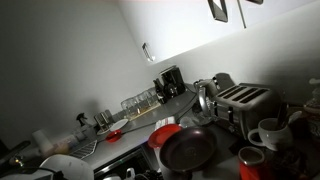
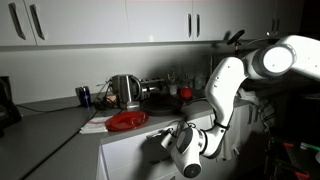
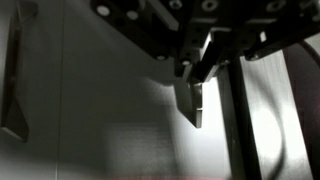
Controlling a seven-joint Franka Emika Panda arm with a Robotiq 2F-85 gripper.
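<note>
In the wrist view my gripper points at pale, smooth cabinet fronts, its narrow fingers seen nearly edge-on. How far apart they stand is unclear, and nothing shows clearly between them. A dark bar-like handle (image 3: 14,85) stands on the front at the left. In the second exterior view the gripper (image 2: 168,142) is low in front of the white cabinet front (image 2: 124,157), just below the counter edge. Whether it touches that front cannot be made out.
On the counter are a dark frying pan (image 1: 188,148), a red plate (image 2: 126,121), a toaster (image 1: 243,105), a kettle (image 1: 205,98), a white mug (image 1: 272,133) and a red-topped container (image 1: 251,160). Upper cabinets (image 2: 120,22) hang along the wall.
</note>
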